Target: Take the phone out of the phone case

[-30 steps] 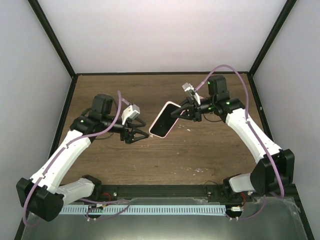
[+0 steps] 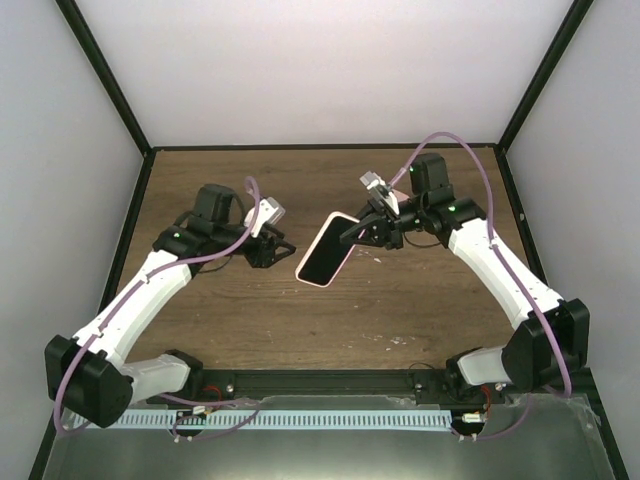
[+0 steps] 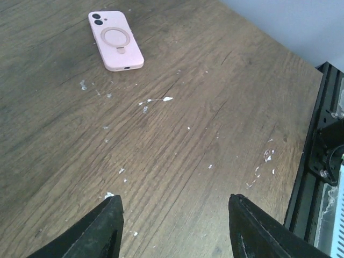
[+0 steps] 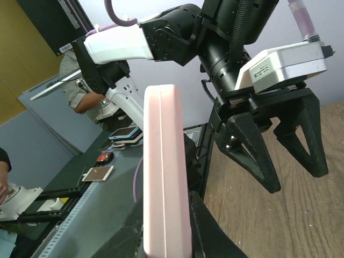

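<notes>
A phone in a pale pink case (image 2: 327, 250) is held tilted above the table, black screen showing in the top view. My right gripper (image 2: 352, 238) is shut on its upper right edge. The right wrist view has the pink case (image 4: 167, 172) edge-on between dark fingers. My left gripper (image 2: 282, 255) stands just left of the phone, not touching it, partly open and empty; the right wrist view shows a gap between its fingers. In the left wrist view, another pink phone (image 3: 117, 42) lies back up on the wood, and no right arm appears.
The wooden table (image 2: 260, 320) is mostly bare, with white flecks on its surface. Walls close in at the back and both sides. Beyond the front edge, other phones (image 4: 98, 173) rest on a grey surface.
My left gripper has shifted toward the back and down, away from the phone's lower corner, and its fingers have drawn closer together. The held phone has moved a little downward in the top view.
</notes>
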